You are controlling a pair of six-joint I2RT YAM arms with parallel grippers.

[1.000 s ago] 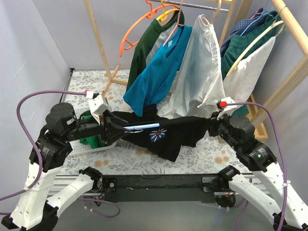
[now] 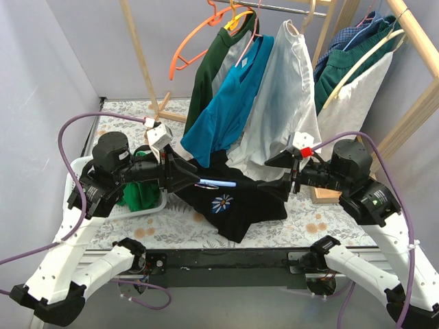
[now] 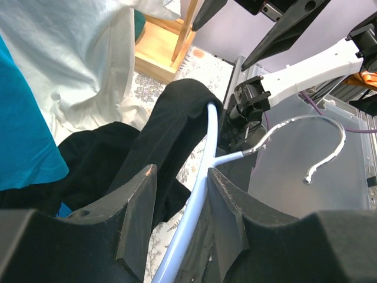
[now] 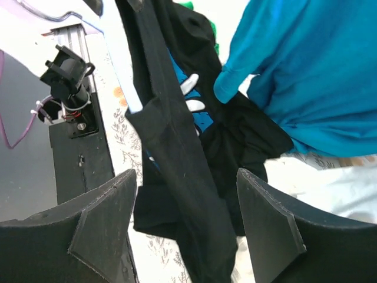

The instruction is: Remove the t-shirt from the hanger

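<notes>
The black t-shirt, with a daisy print, lies crumpled on the table below the hanging clothes. A light-blue hanger reaches across it from the left, its far end tucked into black cloth in both wrist views. My left gripper has its fingers spread around the hanger bar; the bar runs near the right finger, with a clear gap on the other side. Open as well, my right gripper hovers at the shirt's right part. In the right wrist view, black cloth lies ahead between its fingers.
A teal shirt and pale trousers hang low just behind the black shirt. A white basket holding green cloth stands at left. The table's front strip is clear.
One second ago my right gripper was shut on the shirt's right end; it has let go and moved left over the cloth. The left gripper has shifted right with the hanger.
</notes>
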